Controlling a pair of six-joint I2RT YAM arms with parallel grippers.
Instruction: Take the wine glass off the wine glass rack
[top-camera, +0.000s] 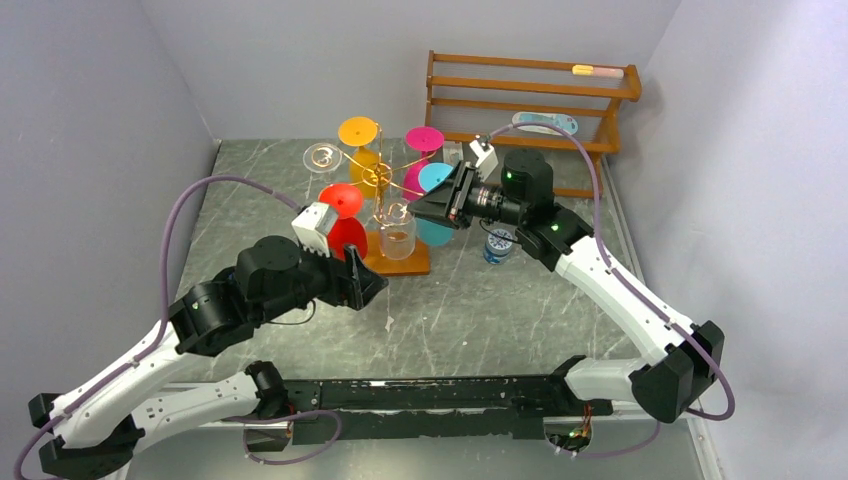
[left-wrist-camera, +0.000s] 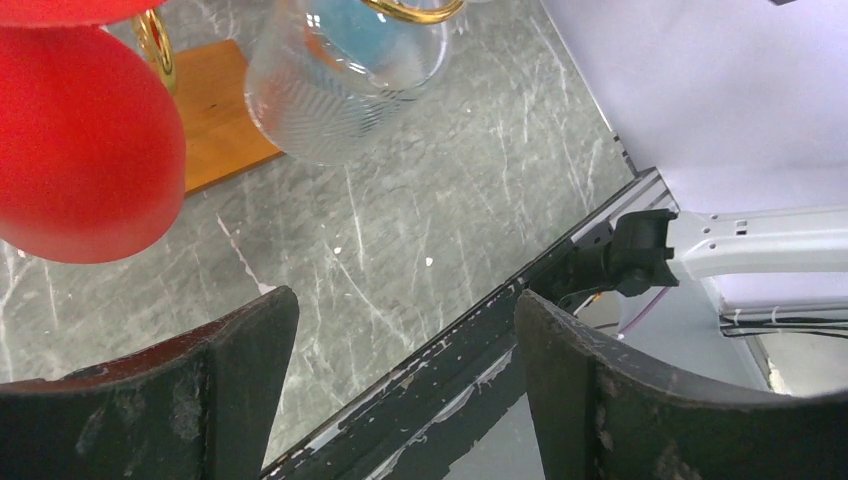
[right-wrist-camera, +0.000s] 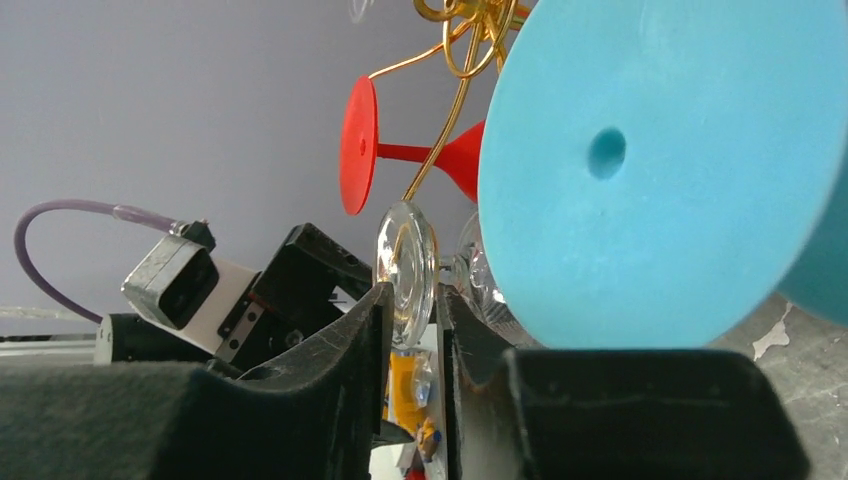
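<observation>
A clear wine glass (top-camera: 398, 242) hangs upside down at the front of the gold rack (top-camera: 379, 205); its foot is uppermost. In the right wrist view, the rim of its round foot (right-wrist-camera: 408, 265) lies between the fingertips of my right gripper, which is shut on it. The bowl (left-wrist-camera: 345, 95) shows in the left wrist view, a gold hook across its upper part. My left gripper stands open with nothing between its fingers, in front of and below the bowl, apart from it. The right fingertips are partly hidden in the top view.
Close by hang a red glass (top-camera: 342, 200) on the left and a blue glass (right-wrist-camera: 660, 170) on the right. Orange, pink and another clear glass (top-camera: 322, 157) hang farther back. A blue-and-white can (top-camera: 498, 247) stands at right; the front table is clear.
</observation>
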